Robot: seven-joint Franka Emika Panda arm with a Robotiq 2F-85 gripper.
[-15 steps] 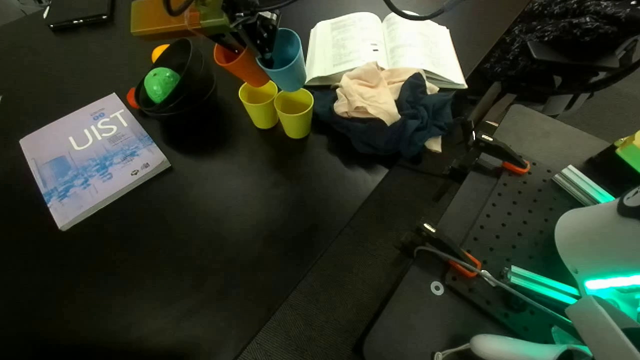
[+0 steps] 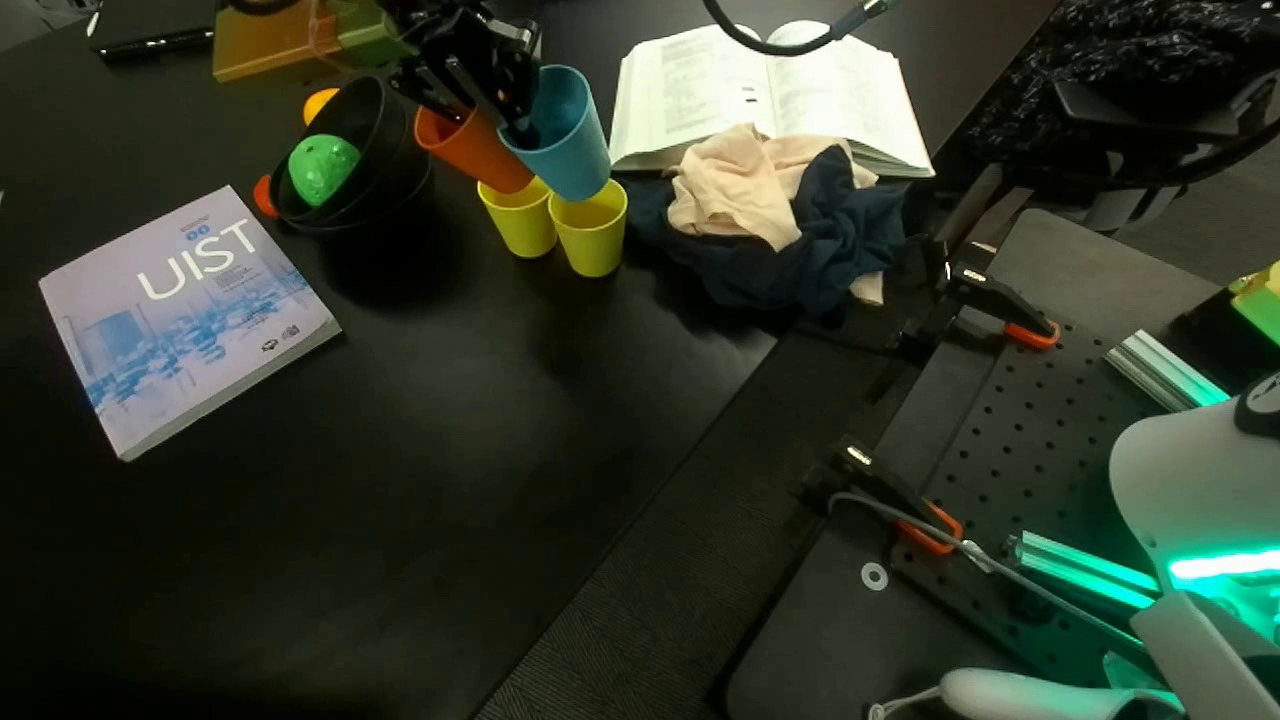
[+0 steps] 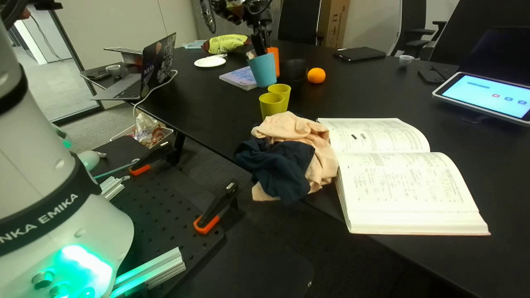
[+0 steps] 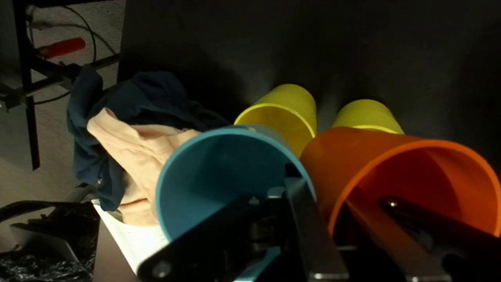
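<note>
My gripper is shut on the adjoining walls of two cups, one finger inside each. The blue cup and the orange cup hang side by side, tilted, their mouths toward the wrist camera. Two yellow cups stand upright close together on the table, one partly covered by the blue cup in exterior view 1. In exterior view 2 the blue cup hides much of the orange cup.
Black bowls with a green ball stand near the held cups. Crumpled cloths and an open book lie on the other side. A UIST book lies apart; the table's front is clear.
Gripper and both held cups have shifted slightly left and down in exterior view 1, the blue cup now overlapping a yellow cup's rim more. The yellow cups have stayed put.
</note>
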